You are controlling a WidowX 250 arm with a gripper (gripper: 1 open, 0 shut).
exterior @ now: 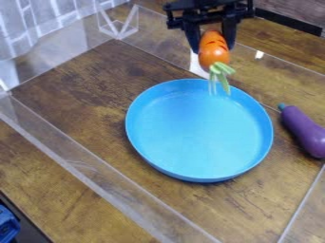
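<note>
My gripper (211,27) is at the top centre, shut on an orange carrot (214,55) with pale green leaves that hangs above the far rim of a round blue plate (197,133). The plate is empty. The fingertips are partly hidden by the carrot.
A purple eggplant (301,131) lies right of the plate. The wooden table (76,95) is clear on the left, inside transparent walls. A blue object (13,231) shows at the lower left corner.
</note>
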